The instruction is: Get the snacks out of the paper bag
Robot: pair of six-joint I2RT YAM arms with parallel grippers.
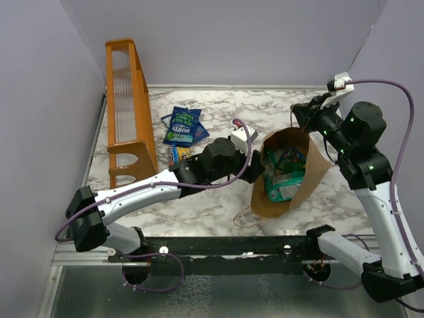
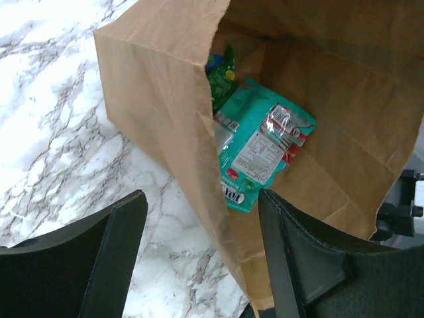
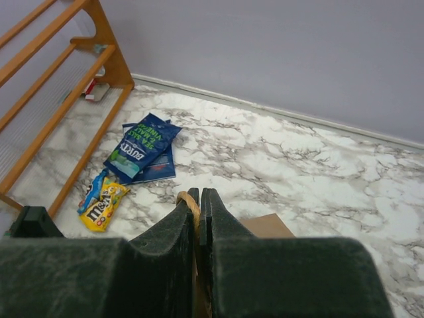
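Observation:
The brown paper bag (image 1: 301, 192) stands at the right of the table with its mouth open. Inside it lie a teal pouch (image 2: 265, 142) and a green packet (image 2: 223, 79), partly hidden by the bag's side. My left gripper (image 1: 254, 167) is at the bag's left edge. Its fingers (image 2: 109, 248) are apart, with that edge in view between them and no snack held. Above the bag's far rim, my right gripper (image 1: 296, 111) is shut on the thin twisted paper handle (image 3: 193, 209).
Dark blue Burts packets (image 1: 182, 126) lie on the marble table behind the left arm, near a yellow packet (image 3: 103, 207) with a blue one beside it. A wooden rack (image 1: 138, 99) stands on the left. The table's back middle is clear.

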